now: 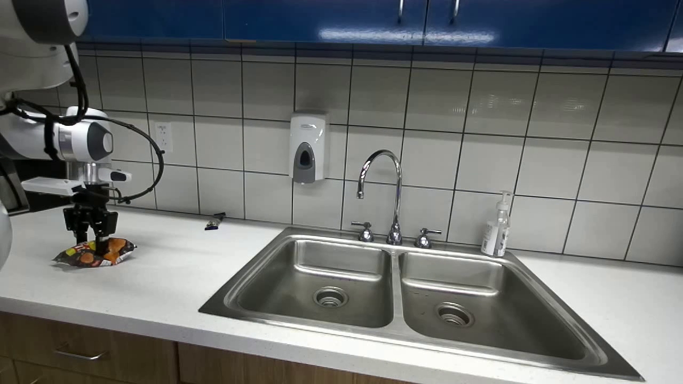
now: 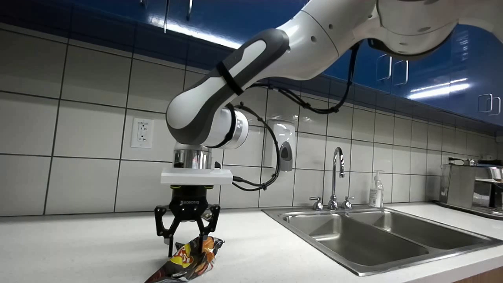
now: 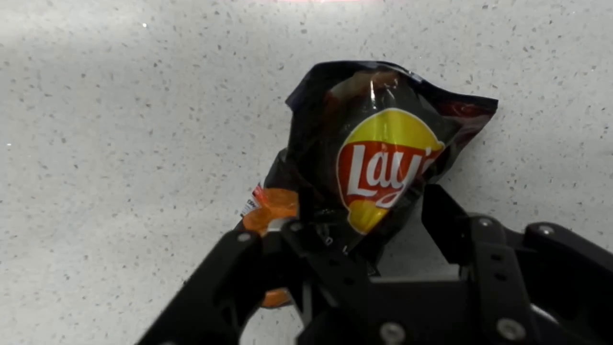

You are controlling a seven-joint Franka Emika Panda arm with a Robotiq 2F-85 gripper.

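Note:
A dark Lay's chip bag [image 3: 382, 166] with orange patches lies on the white counter, under my gripper. In exterior view 1 the bag [image 1: 96, 253] is at the far left. My gripper [image 2: 186, 252] points straight down with its fingers part open. One finger is in front of the bag [image 2: 186, 264] and the other reaches down behind it. In the wrist view the gripper has its fingertips on either side of the bag's middle, a gap showing between the right one and the bag. Whether the left finger touches the bag cannot be made out.
A double steel sink [image 1: 394, 323] with a tall faucet [image 1: 397, 192] is set into the counter to the right. A soap bottle [image 1: 497, 227] stands behind it. Near the wall lies a small dark object [image 1: 215, 221]. The counter [image 1: 169, 269] between bag and sink is clear.

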